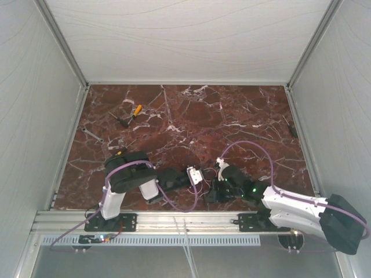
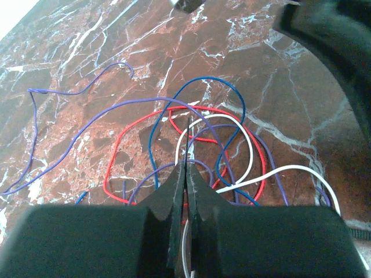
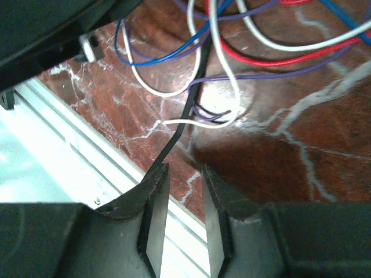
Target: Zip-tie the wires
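Observation:
Red, blue, white and purple wires (image 2: 110,159) lie in loose loops on the dark marble table. Across them in the right wrist view runs a black strip (image 3: 186,108), apparently a zip tie, its lower end reaching the left finger of my right gripper. That gripper is part open, and whether the strip passes between or behind its fingers is unclear. My left gripper is shut over the wire loops. A thin dark line stands out beyond its tips; I cannot tell whether they pinch anything.
The metal rail (image 1: 174,220) runs along the table's front edge, close to the right gripper. An orange-handled tool (image 1: 137,110) and a wrench (image 1: 93,135) lie at the left. The table's back middle is clear. Both arms stand close together.

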